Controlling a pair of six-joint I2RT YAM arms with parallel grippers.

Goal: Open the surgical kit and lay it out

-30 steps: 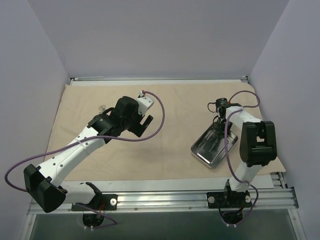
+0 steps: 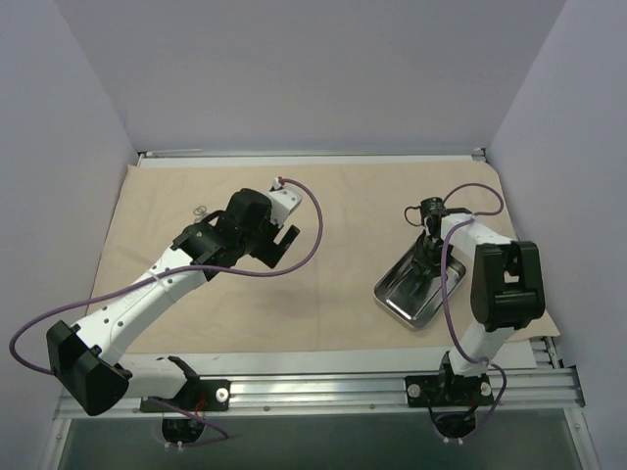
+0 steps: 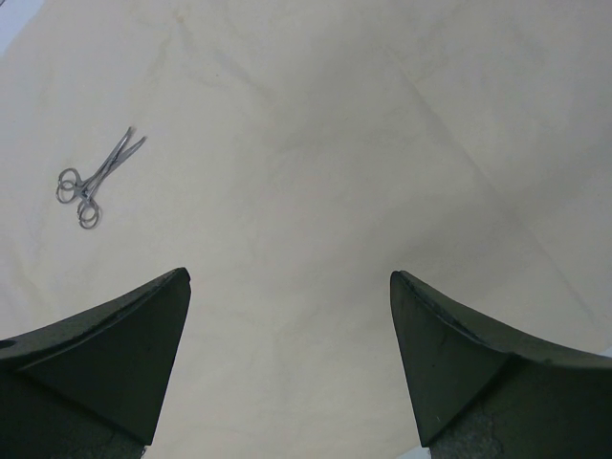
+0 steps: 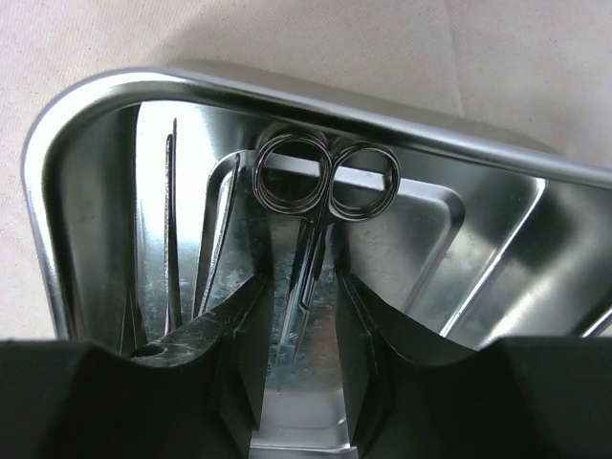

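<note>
In the right wrist view, ring-handled scissors or a clamp (image 4: 301, 258) lie inside the metal tray (image 4: 287, 100), rings close to the tray wall. My right gripper is open above them, one finger on each side of the shank; whether it touches them I cannot tell. Slim metal instruments (image 4: 172, 229) lie left of them in the tray. From above, the tray (image 2: 385, 291) is on the right of the cloth. A ring-handled clamp (image 3: 96, 180) rests on the cloth in the left wrist view. My left gripper stands open and empty over bare cloth.
Beige cloth (image 2: 362, 211) covers the table, its middle bare between the left arm and the tray. Purple cables (image 2: 127, 287) loop along both arms. Grey walls (image 2: 549, 127) stand at the sides and back.
The left arm and the tray have stayed where they were.
</note>
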